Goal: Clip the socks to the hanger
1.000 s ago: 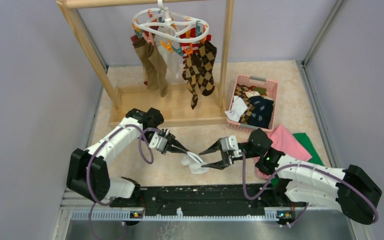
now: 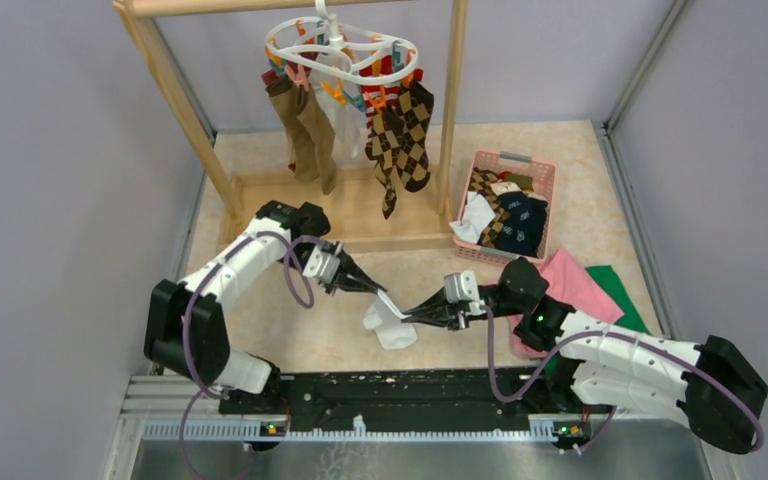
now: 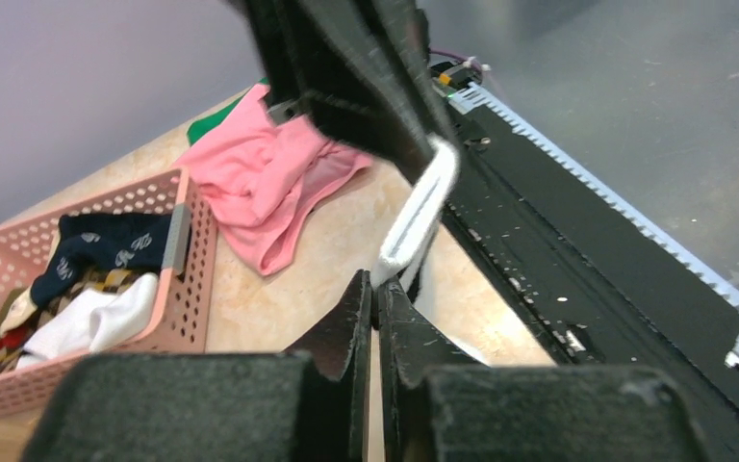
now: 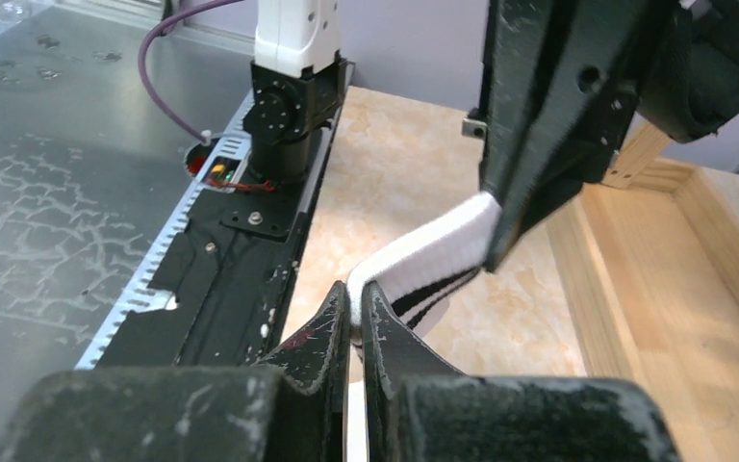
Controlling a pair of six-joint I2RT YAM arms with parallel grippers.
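Note:
A white sock (image 2: 390, 321) hangs between my two grippers above the table, its cuff pulled straight and its lower part drooping. My left gripper (image 2: 380, 289) is shut on one end of the cuff (image 3: 418, 217). On the other end my right gripper (image 2: 407, 317) is shut, the sock's edge (image 4: 433, 248) pinched at its fingertips. Dark stripes show inside the fold in the right wrist view. The white round hanger (image 2: 345, 50) hangs from a wooden rack at the back. Brown socks (image 2: 305, 130) and diamond-patterned socks (image 2: 400, 140) are clipped to it with coloured pegs.
A pink basket (image 2: 549, 196) with more socks, one of them white (image 2: 474, 217), stands at the back right. Pink cloth (image 2: 582, 285) and green cloth (image 2: 617, 297) lie by the right arm. The rack's wooden base (image 2: 360, 243) borders the workspace behind.
My right gripper has gone from open to shut on the cuff. The left gripper has moved slightly right and up in view, and the cuff's loop has drawn into a straight edge.

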